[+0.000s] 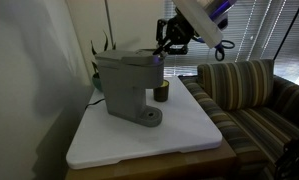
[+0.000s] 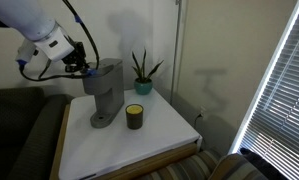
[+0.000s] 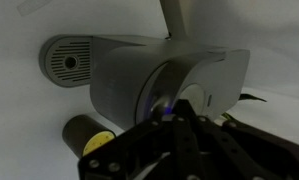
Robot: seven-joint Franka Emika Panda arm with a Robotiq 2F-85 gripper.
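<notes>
A grey coffee machine (image 1: 127, 85) stands upright on the white tabletop (image 1: 89, 145), its round drip tray low at the front. From the wrist view, the machine's body (image 3: 119, 72) and slotted drip tray (image 3: 69, 61) show below me. My gripper (image 1: 161, 48) is at the upper front edge of the machine's head, close against it. By its look in the wrist view, the gripper is shut, and no object shows between its fingers. Whether the fingertips touch the lid cannot be made out in the dark image.
Beside the machine stands a dark mug (image 2: 135, 116) with a yellowish inside. A potted plant (image 2: 143, 75) is behind, near the wall. A striped couch (image 1: 234, 85) borders the table. The front of the tabletop is clear.
</notes>
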